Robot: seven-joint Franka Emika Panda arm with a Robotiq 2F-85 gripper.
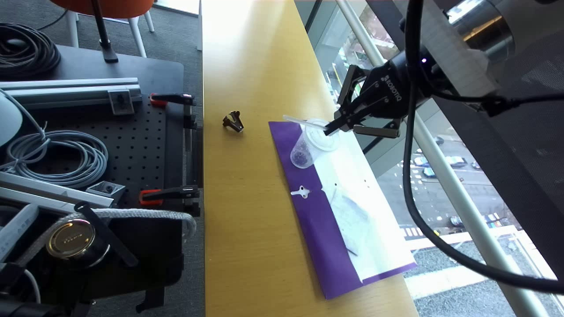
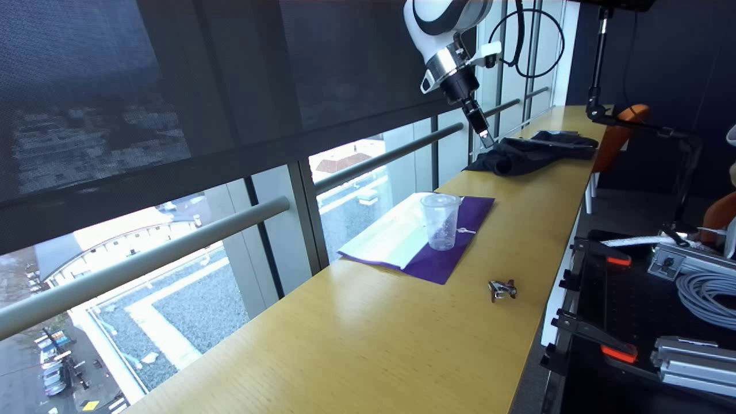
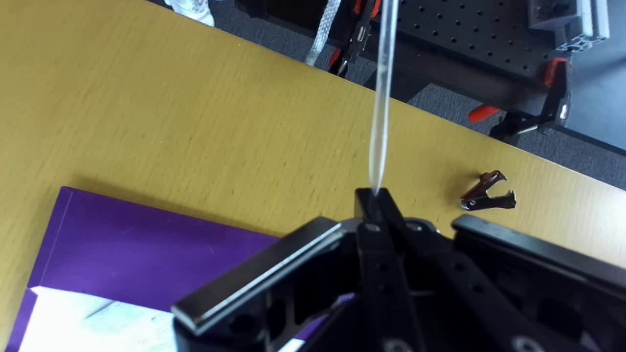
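Pinched in the tips of my gripper is a thin clear straw (image 3: 382, 105), which sticks out well beyond them. In exterior view 1 the gripper (image 1: 330, 130) overlaps the rim of a clear plastic cup (image 1: 303, 157), and the straw (image 1: 301, 121) points left across it; the height between them is hard to judge there. Exterior view 2 has the cup (image 2: 441, 224) upright on the purple and white folder (image 2: 448, 265), with the gripper (image 2: 488, 140) appearing higher and clear of it. The wrist view does not show the cup.
On the table left of the folder, in exterior view 1, lies a small staple remover (image 1: 233, 121). A white star-shaped piece (image 1: 301, 192) rests on the folder. Dark cloth (image 2: 531, 153) lies farther along the table, and a rail (image 1: 449, 158) runs along the window side.
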